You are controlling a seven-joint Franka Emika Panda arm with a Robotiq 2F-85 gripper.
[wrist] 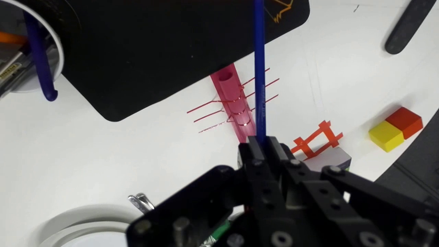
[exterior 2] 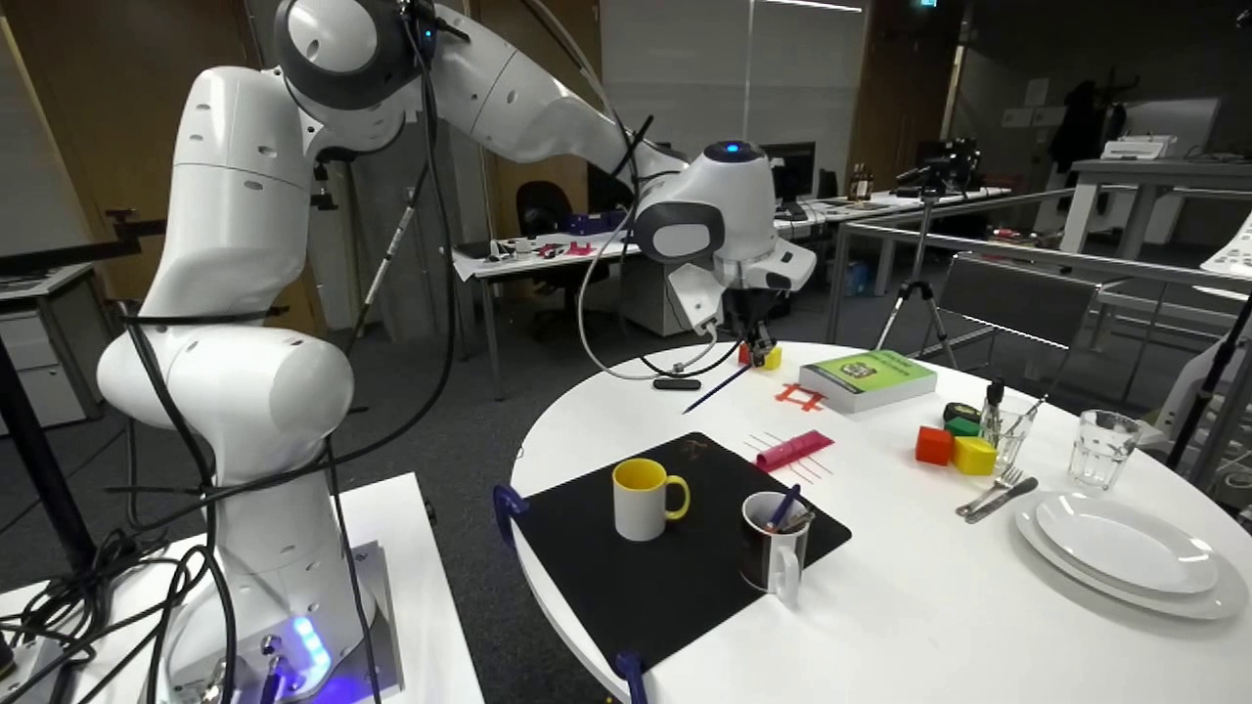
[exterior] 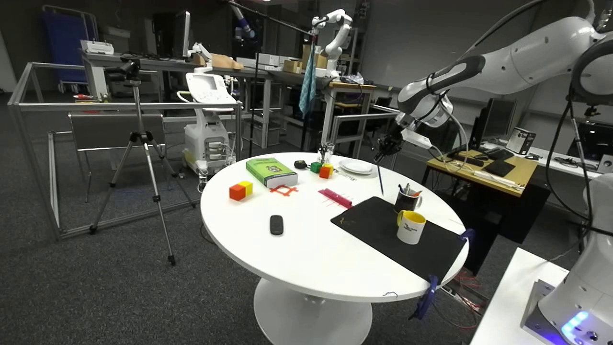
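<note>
My gripper is shut on a long, thin blue pen (wrist: 259, 70). In the wrist view the pen reaches from the fingertips to the top edge, in front of the black mat. Exterior view 1 has the pen (exterior: 380, 179) pointing down, held in the air. Below in the wrist view lies a pink holder (wrist: 232, 92) with a groove and thin pink side strips, flat on the white table. A mug with pens (wrist: 61, 57) is at the upper left of the wrist view; in exterior view 2 this pen mug (exterior 2: 763, 563) stands at the mat's corner.
A yellow-and-white mug (exterior 2: 640, 516) stands on the black mat (exterior 2: 622, 587). Around the table are stacked plates (exterior 2: 1127, 551), a glass (exterior 2: 1100, 452), cutlery (exterior 2: 998, 493), coloured blocks (exterior 2: 934, 445), a green book (exterior: 271, 172), an orange frame (exterior: 284, 189) and a dark oblong object (exterior: 276, 224).
</note>
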